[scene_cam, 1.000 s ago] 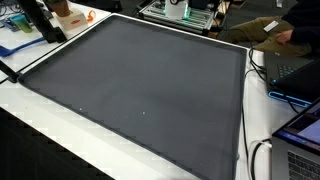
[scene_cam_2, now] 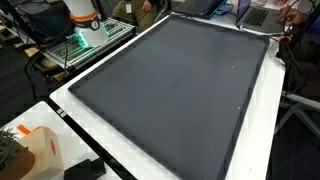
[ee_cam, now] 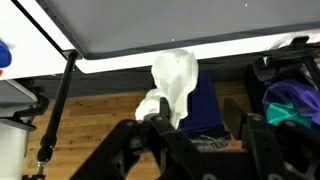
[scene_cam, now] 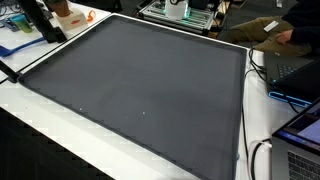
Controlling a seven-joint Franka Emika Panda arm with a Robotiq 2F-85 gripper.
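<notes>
In the wrist view my gripper is open, its dark fingers standing apart on either side of the lower middle. A crumpled white piece (ee_cam: 176,75), like paper or cloth, shows between them and nearer the left finger. Whether it touches that finger is unclear. Behind it lies a dark blue item (ee_cam: 203,103) over a brown wooden surface (ee_cam: 95,125). Neither exterior view shows the gripper; only the arm's white base shows, at the top.
A large dark grey mat (scene_cam: 150,80) lies bare on the white table (scene_cam_2: 262,110). Laptops (scene_cam: 295,75) and cables are along one side. A potted plant (scene_cam_2: 12,150) and a wooden box (scene_cam_2: 42,145) stand at a corner. Purple and teal cloth (ee_cam: 292,100) lies right in the wrist view.
</notes>
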